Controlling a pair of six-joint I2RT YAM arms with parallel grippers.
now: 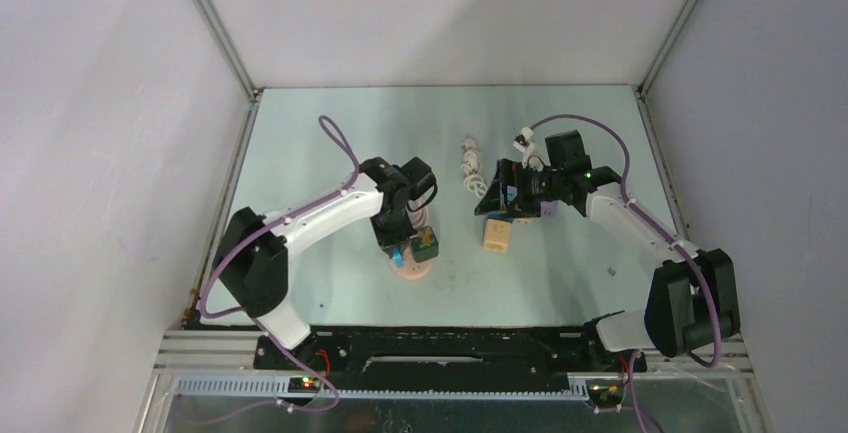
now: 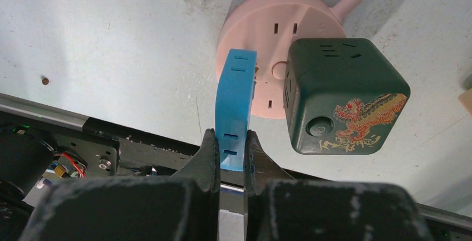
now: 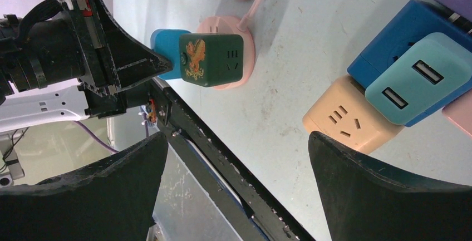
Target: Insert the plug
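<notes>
My left gripper is shut on a blue plug adapter (image 2: 236,88), holding it upright over the left part of a round pink socket base (image 2: 261,15); whether its prongs are in cannot be seen. A dark green cube adapter (image 2: 346,96) with a dragon print sits on the base beside it, to the right. My right gripper is open above the right side of the table, with nothing between its fingers.
Near the right gripper lie a tan adapter (image 3: 345,118), a dark blue block (image 3: 378,46), a teal adapter (image 3: 417,77), pink and purple blocks. A coiled white power strip (image 1: 471,160) lies at back centre. The table's front centre is fairly clear.
</notes>
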